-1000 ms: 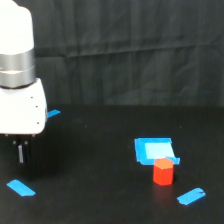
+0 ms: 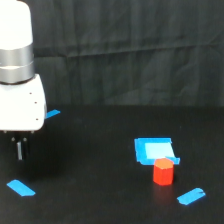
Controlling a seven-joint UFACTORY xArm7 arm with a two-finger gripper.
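Note:
A small orange-red block rests on the dark table, right of centre. Just behind it lies a white square with a blue border, and the block hides part of its front edge. At the far left the white arm reaches down, and its dark gripper hangs well to the left of the block. The fingers look small and dark against the table, so whether they are apart cannot be made out. No object shows at their tips.
Blue tape strips mark the table at front left, at front right and behind the arm. A dark curtain closes off the back. Between the arm and the block the table is clear.
The arm and its gripper sit very slightly higher than before. The block and the blue-bordered square have not moved.

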